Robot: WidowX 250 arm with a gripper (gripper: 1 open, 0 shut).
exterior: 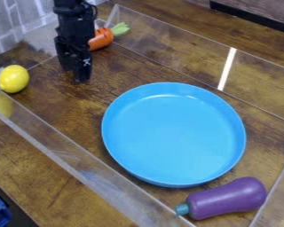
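Observation:
My black gripper (78, 62) hangs low over the wooden surface at the upper left, its fingers pointing down. An orange carrot (102, 38) with a green top lies just behind it to the right. A yellow lemon (13, 78) sits to its left against the clear wall. A large blue plate (173, 135) fills the middle right. A purple eggplant (226, 198) lies at the lower right. Nothing shows held in the gripper.
Clear walls border the work area on the left and along the edges. The wood between the gripper and the plate is bare, as is the upper right.

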